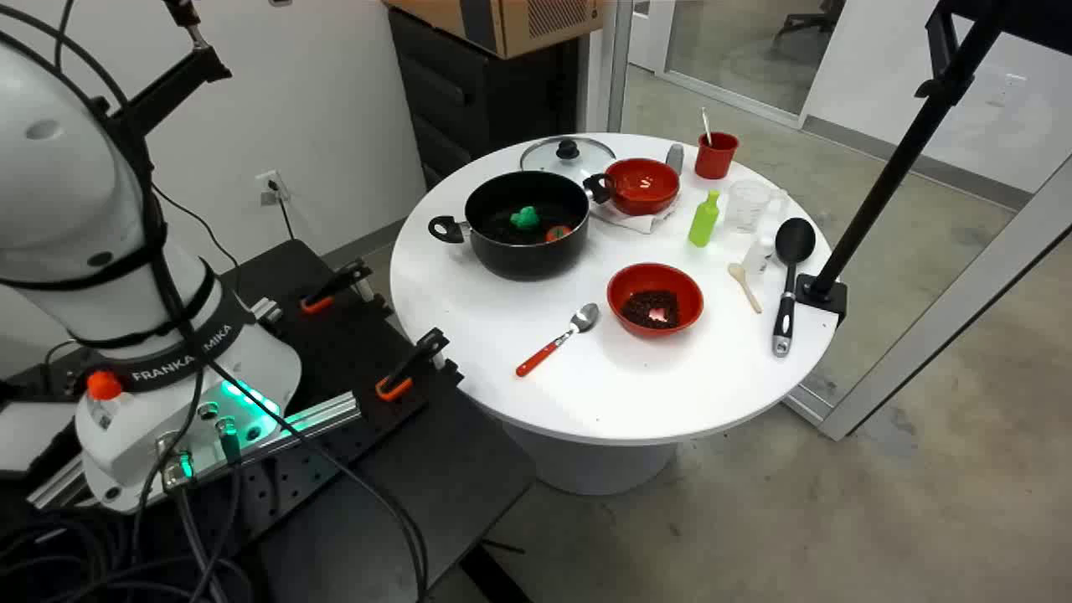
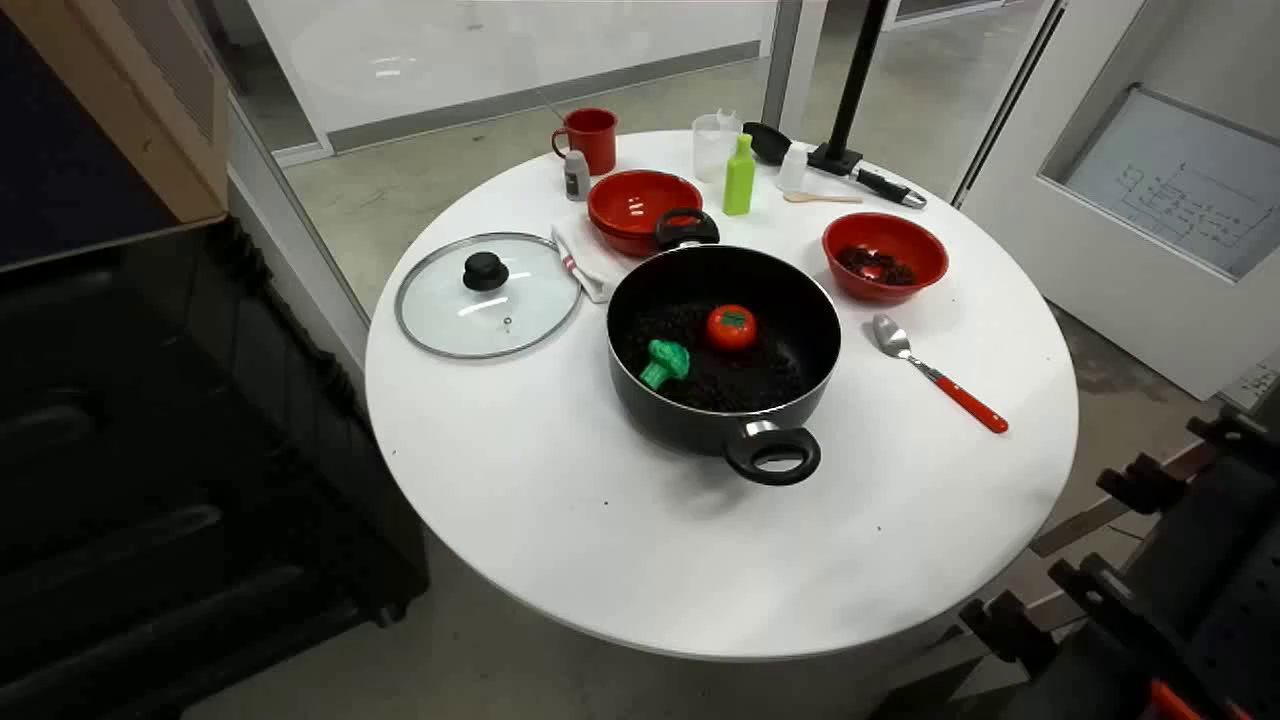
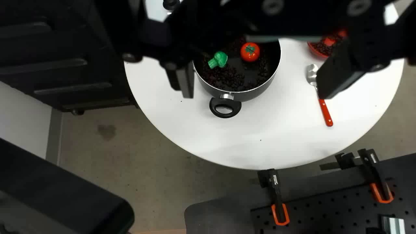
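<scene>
In the wrist view my gripper is open, its two fingers wide apart and nothing between them. It hangs well above the table; neither exterior view shows it. Below it is a black pot point(image 2: 720, 434) holding dark beans, a green toy broccoli point(image 2: 665, 362) and a red toy tomato point(image 2: 731, 328). The glass lid point(image 2: 450, 294) with a black knob lies flat beside the pot. Right of the pot, a red bowl point(image 2: 885, 254) holds more dark beans. A spoon point(image 2: 960, 392) with a red handle lies on the white table point(image 2: 672, 564) in front of that bowl.
At the back stand stacked red bowls point(image 2: 645, 204) on a cloth point(image 2: 584, 258), a red mug point(image 2: 591, 139), a grey shaker point(image 2: 577, 176), a green bottle point(image 2: 739, 180) and clear cups point(image 2: 713, 150). A black ladle point(image 1: 794, 246) lies by the pole. The table's front is clear.
</scene>
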